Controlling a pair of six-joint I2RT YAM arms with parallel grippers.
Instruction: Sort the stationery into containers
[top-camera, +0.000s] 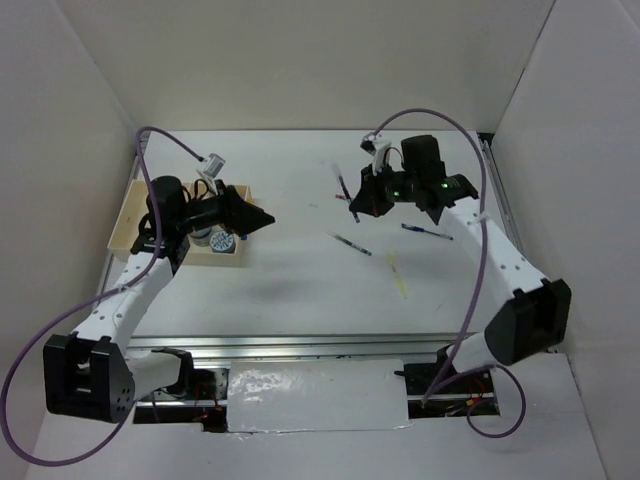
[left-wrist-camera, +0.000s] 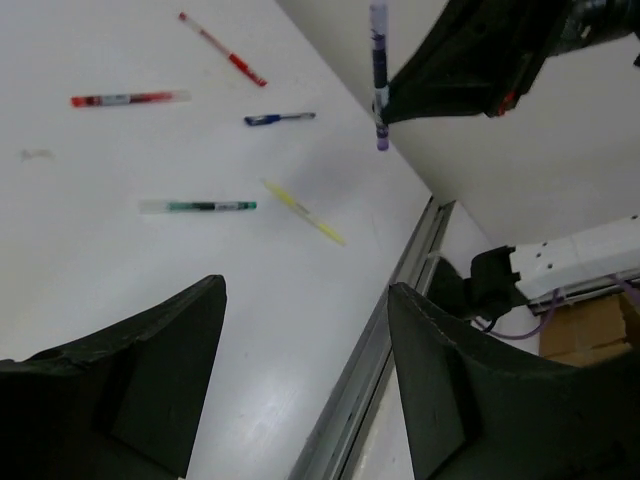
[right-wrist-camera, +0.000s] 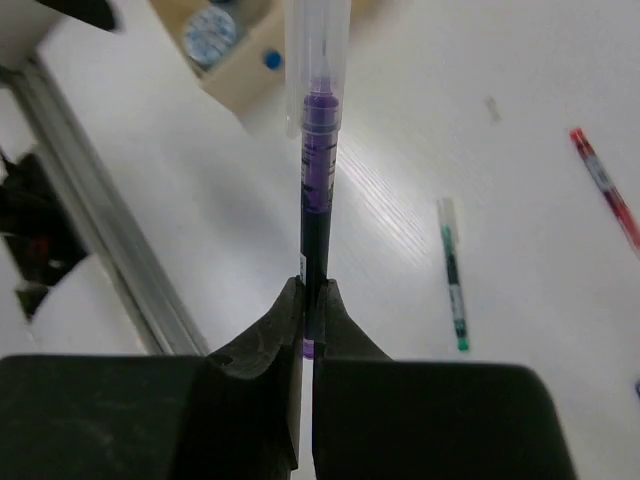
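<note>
My right gripper (top-camera: 362, 204) is shut on a purple pen (right-wrist-camera: 318, 180), held upright in the air. My left gripper (top-camera: 259, 218) hangs open and empty near the right side of the wooden organizer box (top-camera: 215, 258). On the table lie a green pen (top-camera: 352, 244) (left-wrist-camera: 211, 206), a yellow pen (top-camera: 397, 275) (left-wrist-camera: 303, 212), a blue pen (top-camera: 427, 232) (left-wrist-camera: 279, 118), a red pen (left-wrist-camera: 130, 99) (right-wrist-camera: 605, 183) and a second red pen (left-wrist-camera: 222, 48), partly hidden by the right arm in the top view.
The box holds two round containers (top-camera: 223, 242) and is partly covered by the left arm. The table (top-camera: 300, 300) is clear between the box and the pens. A metal rail (top-camera: 290, 342) runs along the front edge, and walls stand at the back and sides.
</note>
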